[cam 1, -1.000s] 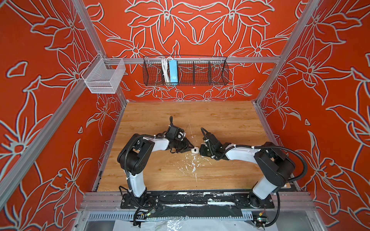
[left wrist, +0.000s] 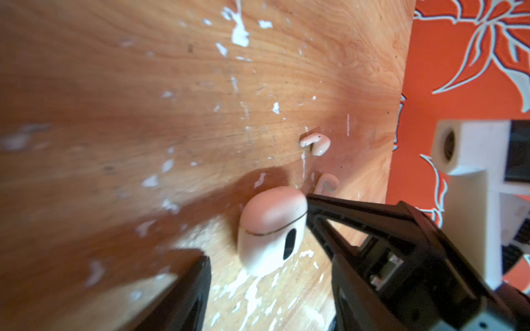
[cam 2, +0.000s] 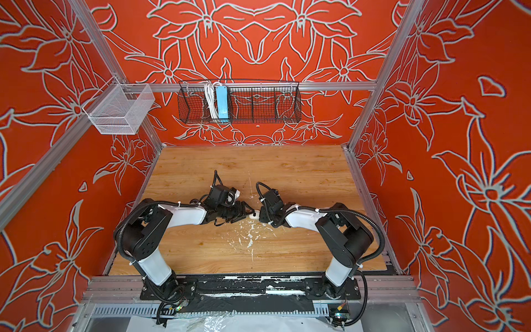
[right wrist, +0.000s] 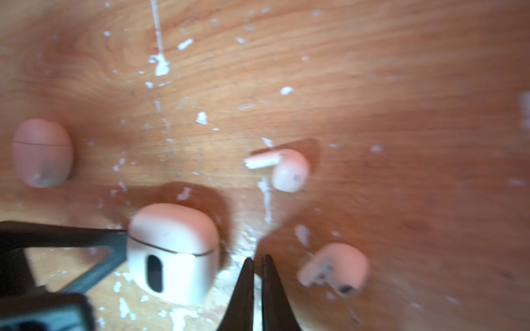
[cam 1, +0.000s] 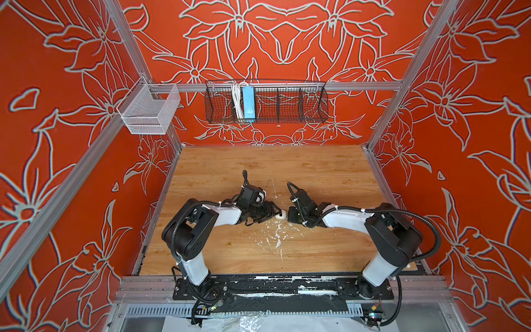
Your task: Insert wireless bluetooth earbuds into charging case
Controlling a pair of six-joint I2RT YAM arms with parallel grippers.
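Observation:
The white charging case [left wrist: 273, 231] shows a seam round its top and a dark oval on its front; its lid looks closed. In the left wrist view it lies ahead of my left gripper, whose fingers stand wide open. One left finger reaches the case's left side in the right wrist view. My right gripper is shut beside the case, with nothing visible between its fingers. One white earbud [right wrist: 291, 170] lies on the table beyond the case. A second earbud [right wrist: 336, 268] lies to the right of the right fingertips.
A white rounded thing with a seam [right wrist: 43, 151] lies behind the left gripper. White paint flecks mark the wooden table [cam 1: 265, 166]. A black wire basket [cam 1: 287, 105] hangs at the back wall. Table space behind and in front of the arms is clear.
My left gripper has shifted a little up and toward the front, and its finger now overlaps the case more. The case and right gripper have moved only slightly, if at all.

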